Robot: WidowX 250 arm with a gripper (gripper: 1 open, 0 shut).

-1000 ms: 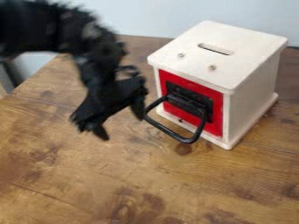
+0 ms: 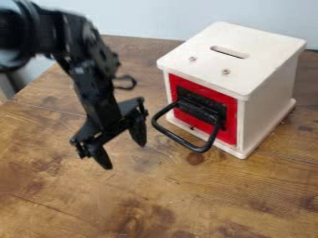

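My black gripper [image 2: 122,147] hangs over the wooden table, left of a pale wooden box [image 2: 231,58], its two fingers spread open with nothing between them. The box has a slot and screws on top and a red front panel [image 2: 228,137] with a black mechanism and a looped black handle [image 2: 180,138] sticking out toward the front left. The gripper is apart from the handle, a short way to its left.
The wooden table [image 2: 149,204] is bare in the foreground and on the left. A pale wall stands behind it, and the table's edge shows at the back left.
About a second ago the gripper was slightly farther right, close beside the handle; it now sits a little to the left, clear of it. The box looks unmoved.
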